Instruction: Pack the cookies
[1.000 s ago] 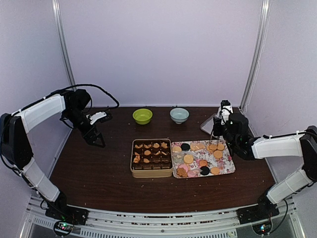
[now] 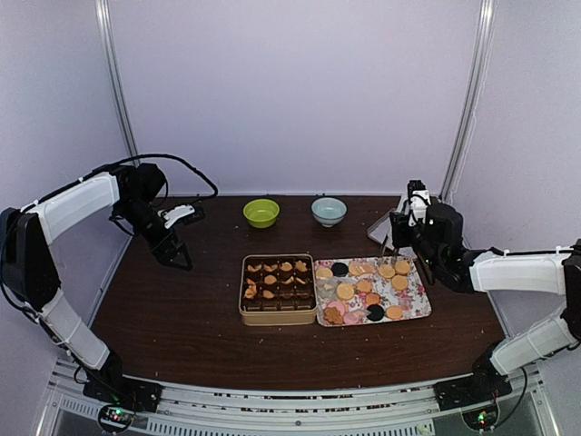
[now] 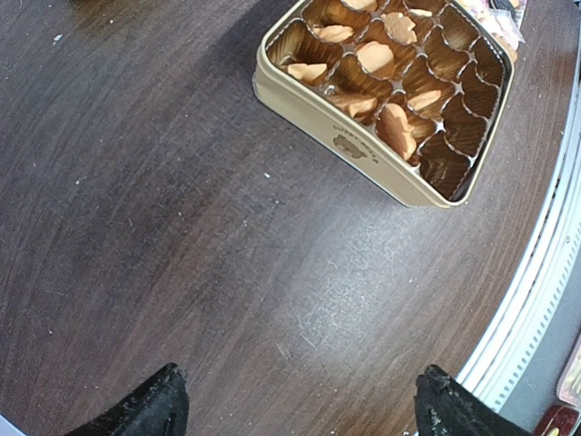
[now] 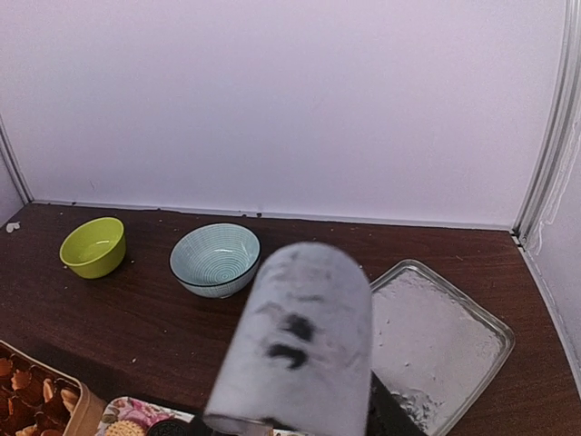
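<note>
A compartmented tin (image 2: 277, 316) holds cookies in several cells; it also fills the upper right of the left wrist view. Beside it lies a floral tray (image 2: 414, 305) with round beige, pink, dark and orange cookies (image 2: 398, 282). My right gripper (image 2: 390, 254) is over the tray's back right, near beige cookies; its part-open fingers hold a tool with a thick white handle. My left gripper hangs open over bare table left of the tin.
A green bowl (image 2: 260, 214) and a pale blue bowl (image 2: 329, 210) stand at the back, with a metal tray (image 4: 449, 327) at back right, partly behind the right arm. The table's left and front are clear.
The right arm has risen slightly and shifted a little over the tray's back-right cookies since a second ago. The left arm has stayed still.
</note>
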